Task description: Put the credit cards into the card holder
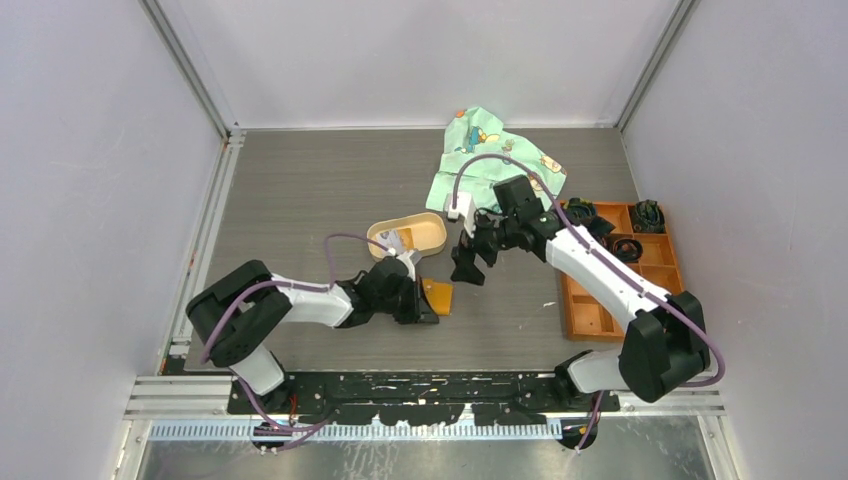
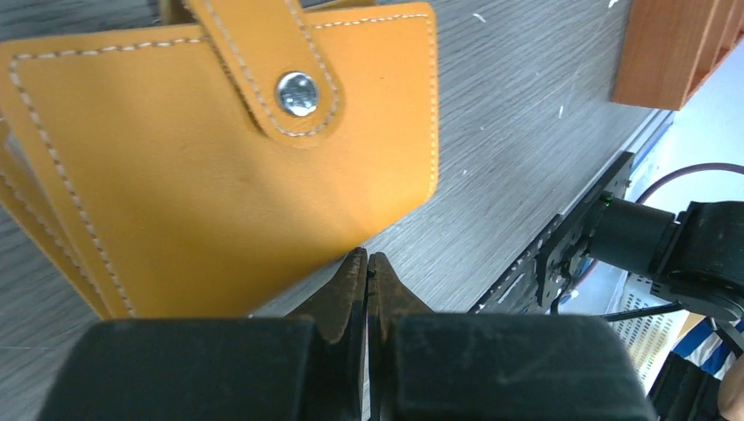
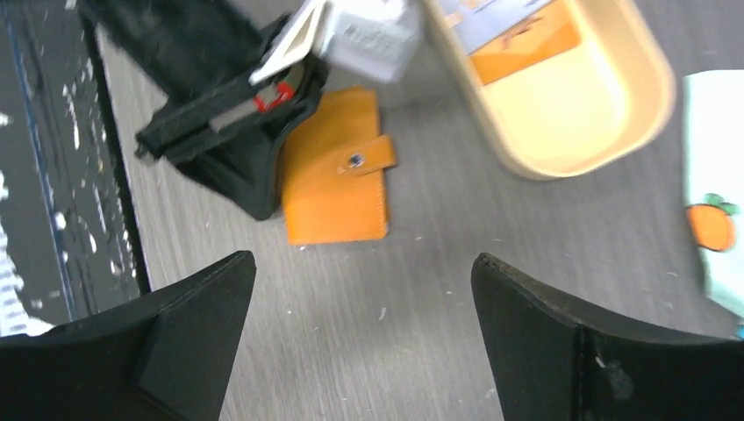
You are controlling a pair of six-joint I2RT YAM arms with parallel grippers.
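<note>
An orange card holder [image 1: 438, 296] with white stitching lies on the table, its strap and metal snap [image 2: 297, 94] facing up. My left gripper is shut at the holder's edge, with nothing visible between its tips; in the top view the arm covers part of the holder. My right gripper stands open and empty, above the table to the right of the holder. A beige tray [image 1: 428, 234] behind the left arm contains a whitish card [image 1: 390, 241] and an orange piece [image 3: 528, 42].
A patterned green cloth [image 1: 464, 150] lies at the back. On the right, a wooden compartment box [image 1: 583, 308] holds coiled black cables [image 1: 647, 217]. Bare table stretches between the holder and that box, and across the left side.
</note>
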